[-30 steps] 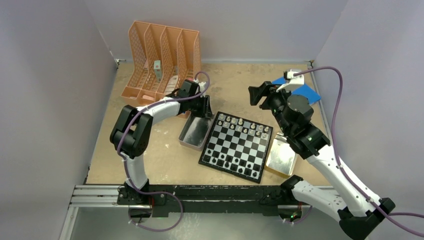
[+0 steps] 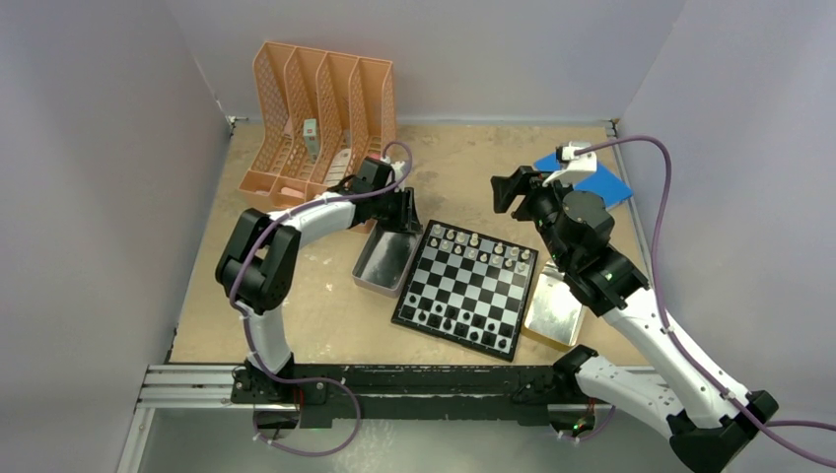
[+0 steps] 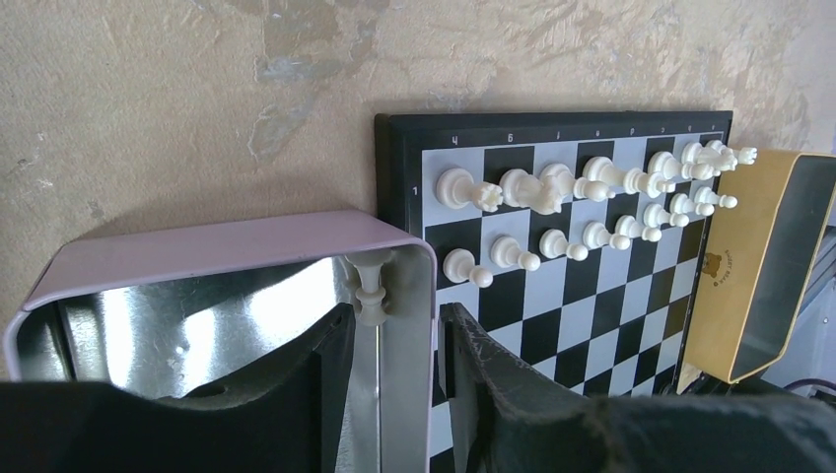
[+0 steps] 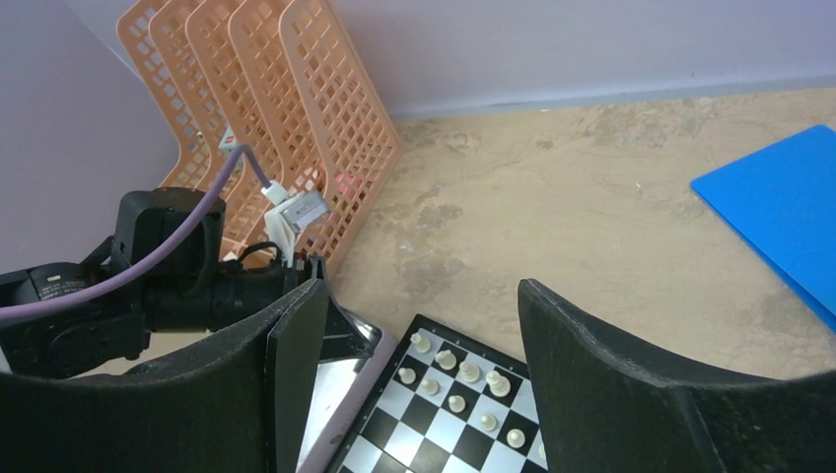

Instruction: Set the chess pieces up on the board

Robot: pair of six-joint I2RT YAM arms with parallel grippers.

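My left gripper hangs over the silver box [image 2: 383,264], its fingers parted either side of the box's right wall, with nothing visibly held. A white piece [image 3: 370,286] lies in that box's far corner, just beyond the left finger. The chessboard [image 2: 462,291] has white pieces in two rows along the far side and black pieces along the near side; in the left wrist view the white rook [image 3: 483,197] stands at a corner. My right gripper [image 2: 510,185] is open and empty above the table, beyond the board's far edge.
An orange organizer [image 2: 325,99] stands at back left, a blue folder [image 4: 759,197] at back right. A gold box [image 2: 552,310] sits right of the board, below the right arm. Bare table lies behind the board.
The right arm has shifted very slightly. The left arm shows no visible movement in the top view.
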